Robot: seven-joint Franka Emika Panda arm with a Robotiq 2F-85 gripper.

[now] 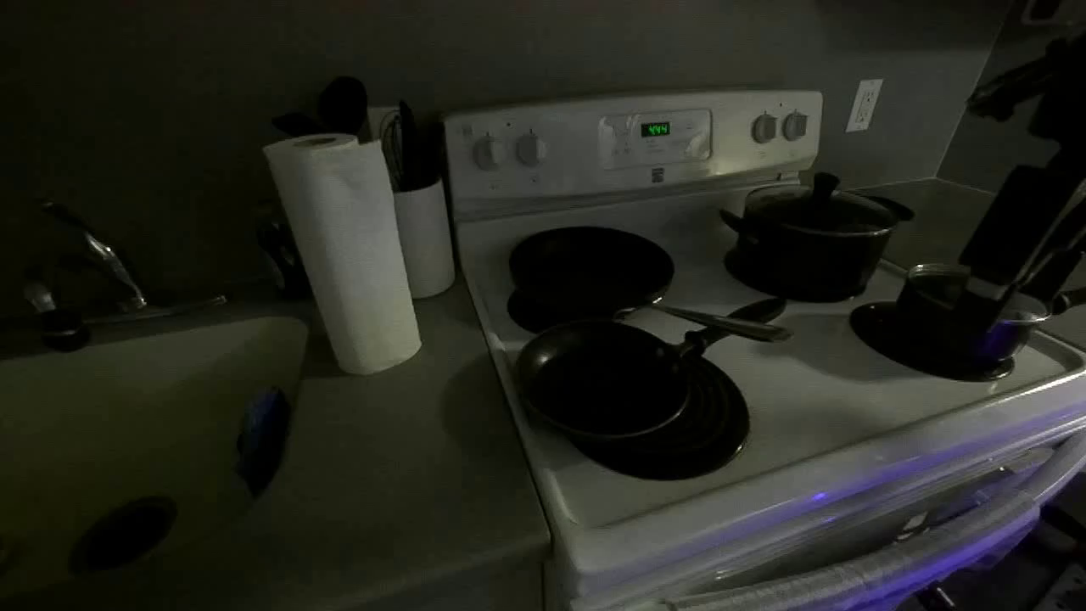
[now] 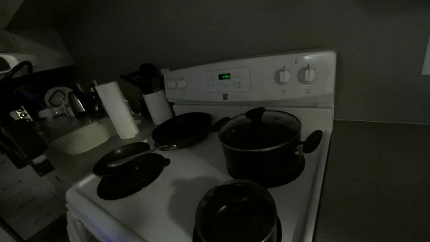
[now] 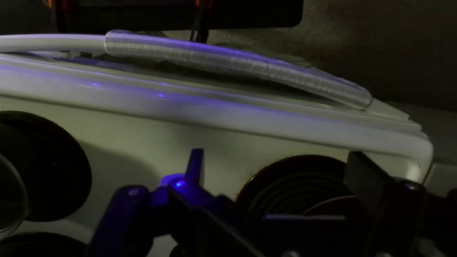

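Note:
In the wrist view my gripper stands open, its two fingers wide apart over the stove's front area. Nothing shows between the fingertips; the left finger (image 3: 195, 166) is lit blue. A coil burner and part of a dark pan's rim lie below, by the right finger. The small frying pan (image 1: 606, 377) rests partly over the front left burner, its handle pointing toward the back right. Behind it sits a larger dark pan (image 1: 590, 266). A lidded black pot (image 2: 262, 149) occupies the back right burner, and an open saucepan (image 2: 238, 213) the front right one.
A leaning paper towel roll (image 1: 346, 255) and a white utensil crock (image 1: 422, 239) stand on the counter left of the stove (image 1: 804, 397). Further left is the sink (image 1: 204, 356). The oven handle (image 3: 240, 60) juts out in front. Dim light hides much detail.

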